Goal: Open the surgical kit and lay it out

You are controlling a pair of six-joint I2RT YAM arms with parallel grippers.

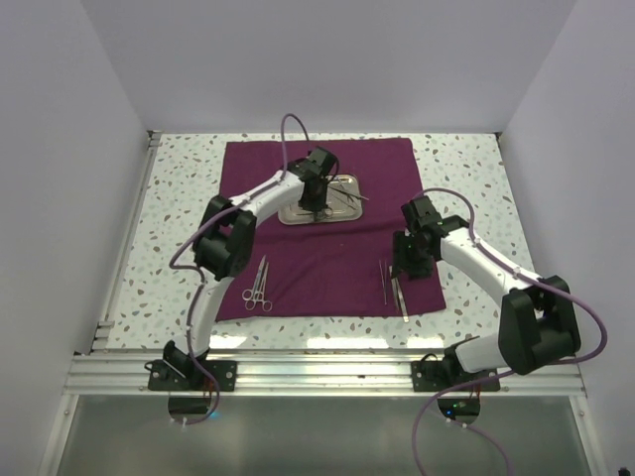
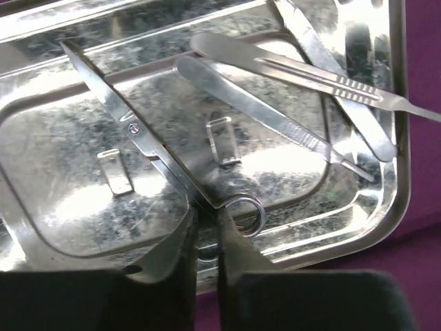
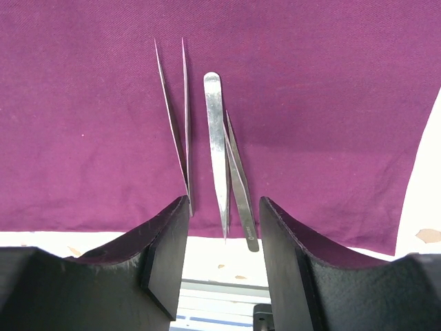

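Note:
The steel tray (image 1: 292, 214) sits on the purple cloth (image 1: 327, 268). My left gripper is shut at the scissors (image 2: 143, 141) in the tray, near their ring handles; whether it grips them is unclear. Several scalpel handles and instruments (image 2: 296, 79) lie on the tray's right side. My right gripper is part open above tweezers (image 3: 215, 124) and other slim instruments (image 3: 170, 110) laid on the cloth at front right, with nothing seen between its fingers.
Two pairs of scissors (image 1: 256, 293) lie at the cloth's front left. The middle of the cloth is clear. White speckled table (image 1: 169, 248) surrounds the cloth.

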